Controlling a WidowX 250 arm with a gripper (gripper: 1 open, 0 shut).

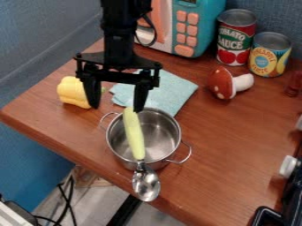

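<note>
My black gripper hangs over the upper left of the table, its two fingers wide apart, one beside a yellow pepper, which it partly hides, the other just above the steel pot. Nothing shows held between the fingers. A steel spoon with a pale yellow-green handle lies across the pot, its bowl over the front rim. A light blue cloth lies behind the pot.
A toy mushroom, two cans, and a teal toy microwave stand at the back. A black appliance is at the right edge. The right middle of the table is clear.
</note>
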